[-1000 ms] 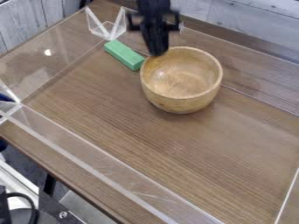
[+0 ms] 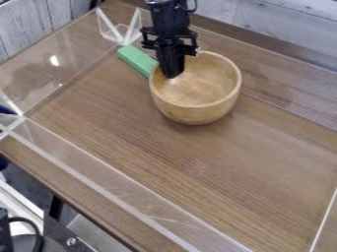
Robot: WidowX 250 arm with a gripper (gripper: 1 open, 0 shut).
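Note:
The black robot gripper [image 2: 171, 65] reaches down from the top centre, its tip at the left part of the rim of a tan wooden bowl [image 2: 198, 96]. Its fingers are dark and small, and whether they are shut on the rim cannot be told. A green block [image 2: 136, 59] lies on the wooden table just left of the gripper, partly behind it.
A clear plastic object [image 2: 113, 30] stands at the upper left, behind the green block. Black cables [image 2: 20, 221] lie at the lower left edge. The front and right of the wooden table [image 2: 198, 187] are clear.
The gripper has come down to the bowl from higher up. Over the last second, the bowl has shifted slightly to the left.

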